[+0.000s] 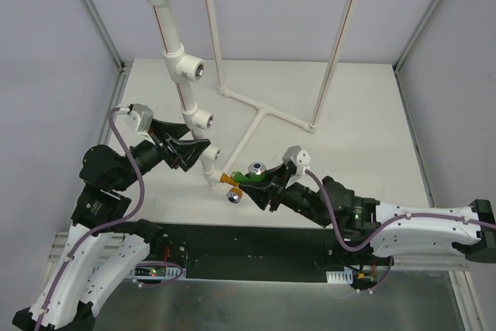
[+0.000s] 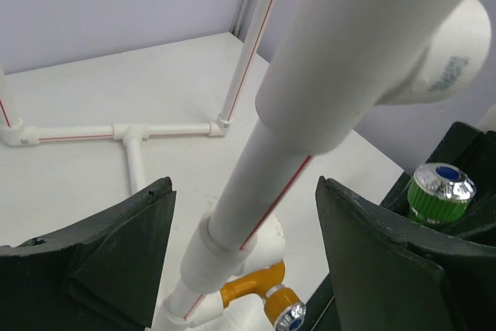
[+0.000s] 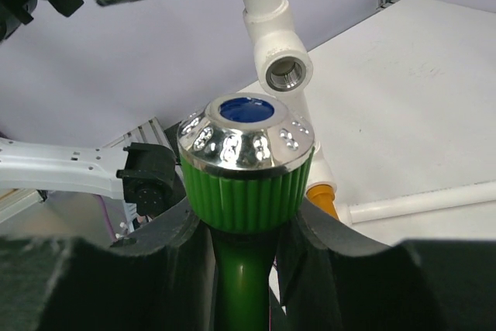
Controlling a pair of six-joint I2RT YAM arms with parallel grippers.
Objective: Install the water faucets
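Note:
A white vertical pipe with threaded side sockets rises at the left of the board. Low on it, an orange faucet is fitted in a socket, its knob hanging downward. The green faucet, with a chrome and blue knob end, is between the fingers of my right gripper, which is shut on it in the air, right of the pipe. My left gripper stands open, its fingers on either side of the pipe in the left wrist view; whether they surround it is unclear.
Empty sockets face outward higher up the pipe. White pipes form a frame behind, on the white board. The right side of the board is clear. Both arms work close together near the pipe.

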